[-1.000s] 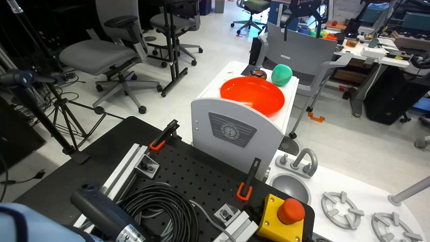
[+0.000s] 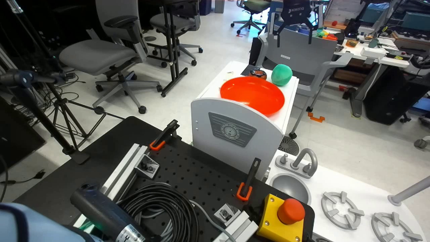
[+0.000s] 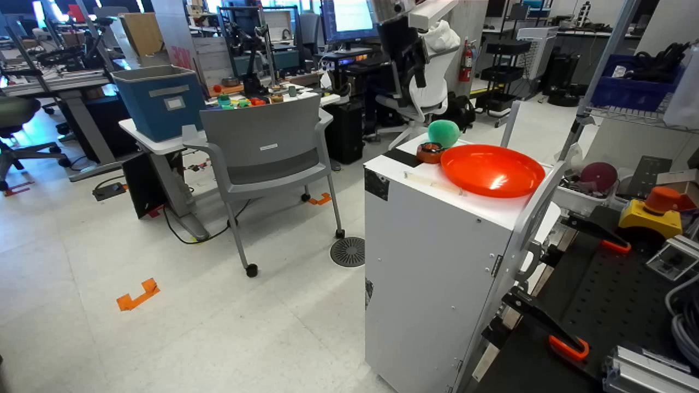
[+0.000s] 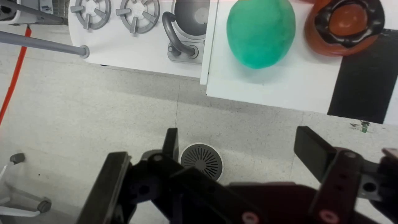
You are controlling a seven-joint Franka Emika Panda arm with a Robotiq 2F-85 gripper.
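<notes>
My gripper is open, with a wide gap and only floor showing between its fingers. In exterior view 1 the same gripper (image 2: 294, 42) hangs in the air above and beyond the white cabinet top. A green round object (image 2: 282, 75), an orange-brown ring-shaped item with a dark glazed top (image 4: 349, 22) and a large red plate (image 2: 252, 95) rest on that top. The wrist view has the green object (image 4: 260, 33) and the ring-shaped item at its upper edge, both apart from the fingers. No finger touches anything.
The white cabinet (image 3: 426, 262) has a raised grey back panel (image 2: 209, 135) beside the plate. A toy sink (image 2: 291, 187) and burners (image 2: 342, 209) lie next to it. A grey chair (image 3: 268, 147) stands close by. Open floor surrounds a round vent (image 4: 201, 162).
In exterior view 1 my gripper has shifted left and slightly lower. The objects on the cabinet have stayed in place.
</notes>
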